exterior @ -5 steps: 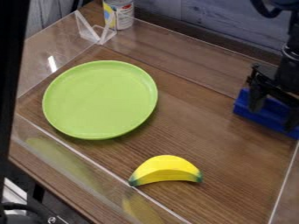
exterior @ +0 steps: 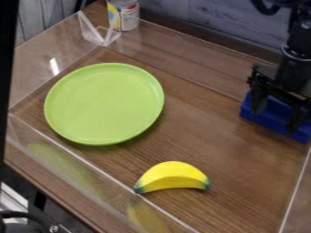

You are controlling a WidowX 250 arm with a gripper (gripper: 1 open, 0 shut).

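My black gripper [exterior: 277, 102] is at the right edge of the camera view, low over a blue object [exterior: 255, 113], which it partly hides. Its fingers look open, though dark and hard to separate; whether anything lies between them is unclear. A green plate [exterior: 104, 82] lies at the left, and a yellow banana [exterior: 173, 177] lies at the front centre.
A can [exterior: 123, 15] and a clear plastic piece [exterior: 97, 30] stand at the back left. Clear low walls edge the wooden table [exterior: 183, 127] at left and front. The middle between plate and blue object is free.
My gripper has shifted very slightly at the blue object; the plate and banana are unmoved.
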